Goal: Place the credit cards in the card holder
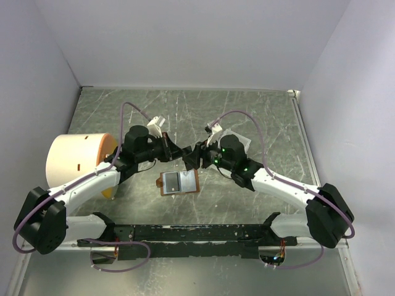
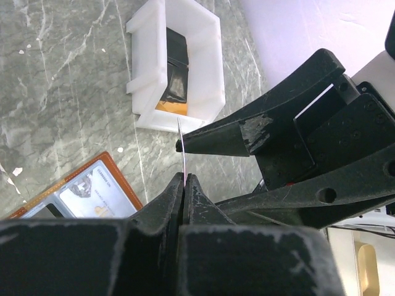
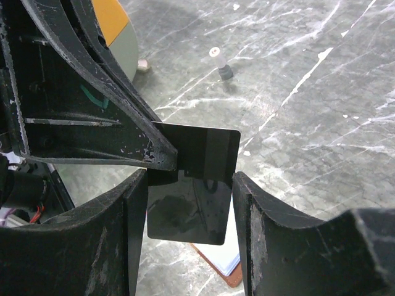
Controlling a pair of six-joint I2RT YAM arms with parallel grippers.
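One dark, flat card (image 3: 190, 206) is held up between both grippers. In the right wrist view my right gripper has its fingers at the card's two side edges, shut on it. My left gripper pinches the same card, which shows edge-on as a thin line in the left wrist view; its fingertip covers the card's upper left part. From above, both grippers meet over the back edge of the brown card holder (image 1: 198, 180), which lies open on the table with pale inner panels.
A white box (image 2: 213, 86) with dark cards inside stands beneath the right gripper. At the left lies a large cream cylinder (image 1: 74, 160) with an orange rim. The back of the grey marbled table (image 1: 179, 105) is clear.
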